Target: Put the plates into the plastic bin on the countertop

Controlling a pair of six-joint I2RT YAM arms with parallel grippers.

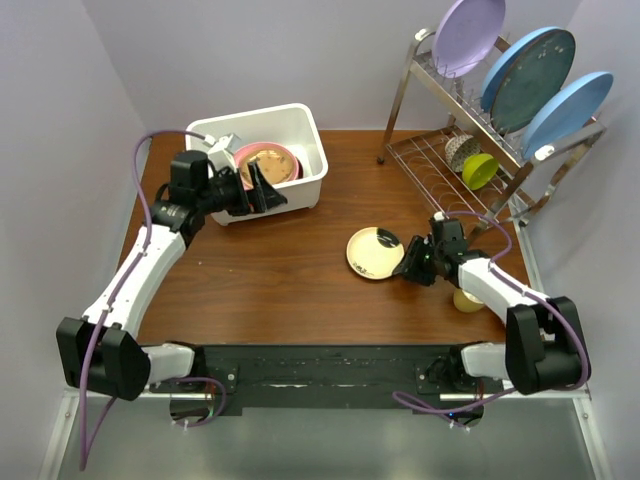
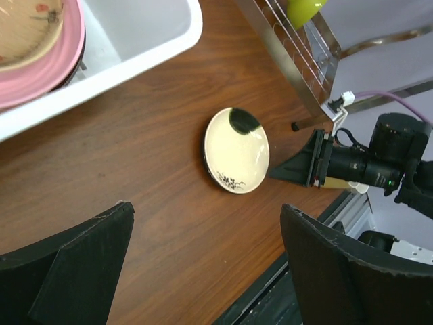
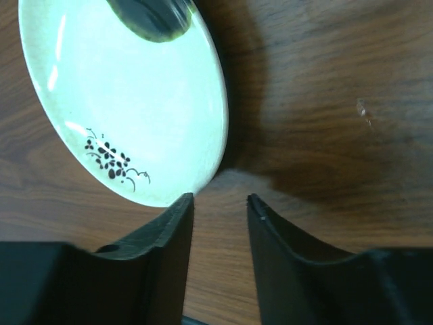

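Note:
A cream plate with a dark patch and floral print (image 1: 372, 256) lies on the wooden countertop, right of centre. My right gripper (image 1: 405, 264) is low at its right edge; in the right wrist view the fingertips (image 3: 183, 206) are just beside the rim, part open, with nothing seen between them. The white plastic bin (image 1: 310, 152) at the back left holds stacked plates (image 1: 266, 165), pink and brown on top. My left gripper (image 1: 262, 200) hangs open over the bin's front, empty.
A metal dish rack (image 1: 400, 150) at the back right holds large plates and small cups. A yellow cup (image 1: 467, 302) is beside the right arm. The middle and left of the countertop are otherwise clear.

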